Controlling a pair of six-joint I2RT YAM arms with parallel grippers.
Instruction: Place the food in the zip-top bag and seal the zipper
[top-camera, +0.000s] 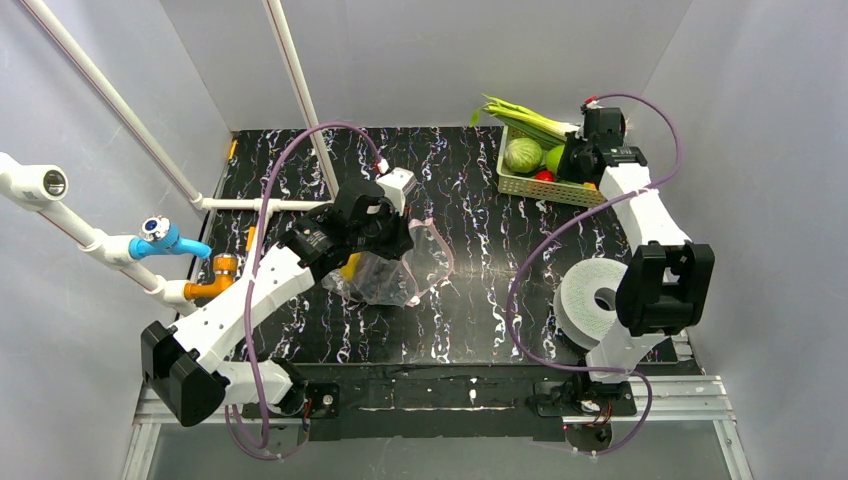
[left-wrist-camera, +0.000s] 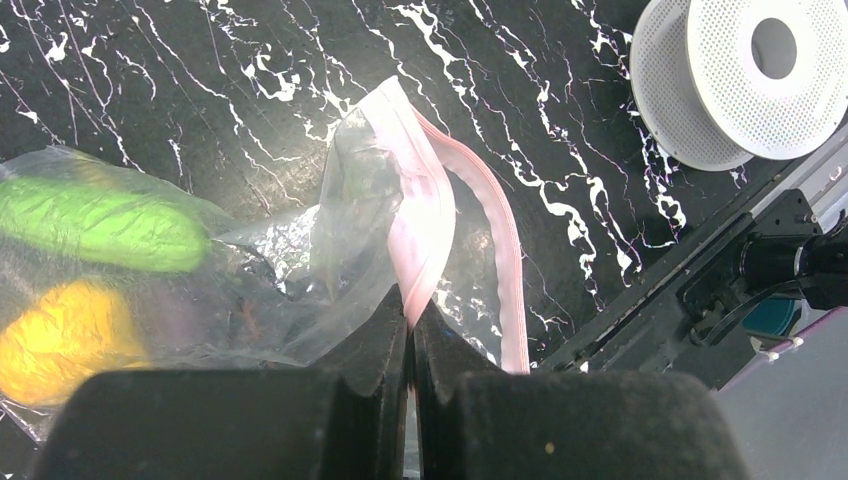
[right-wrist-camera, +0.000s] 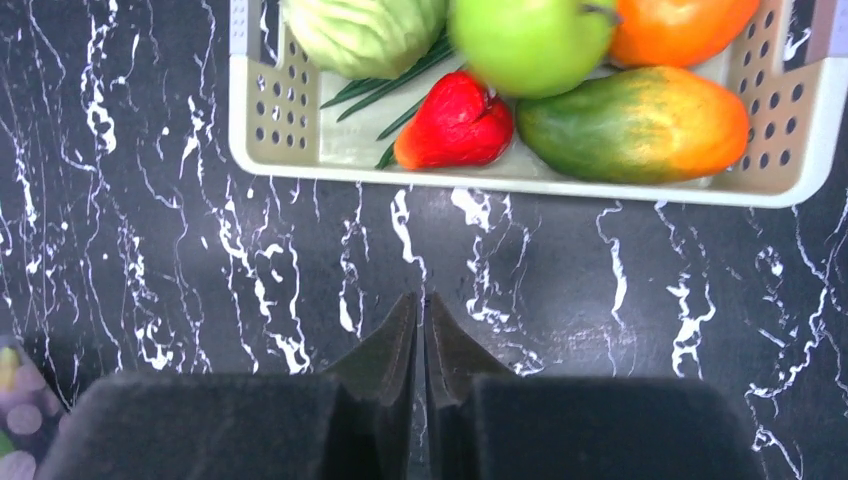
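The clear zip bag (top-camera: 380, 280) lies at center-left with a green vegetable (left-wrist-camera: 110, 225) and a yellow item (left-wrist-camera: 65, 340) inside. My left gripper is shut on its pink zipper edge (left-wrist-camera: 420, 210); the other edge curves loosely rightward. My right gripper is shut, with nothing clearly visible between its fingertips, at the near side of the food basket (right-wrist-camera: 560, 188). The basket holds cabbage (right-wrist-camera: 365, 30), a green apple (right-wrist-camera: 530, 45), a red pepper (right-wrist-camera: 455, 125), a papaya (right-wrist-camera: 630, 130), an orange item (right-wrist-camera: 680, 25) and long greens (top-camera: 520, 110).
A white perforated round stack (top-camera: 575, 300) sits at front right, beneath the right arm. Pipes with blue (top-camera: 170, 240) and orange (top-camera: 210, 288) fittings run along the left. The middle of the counter is clear.
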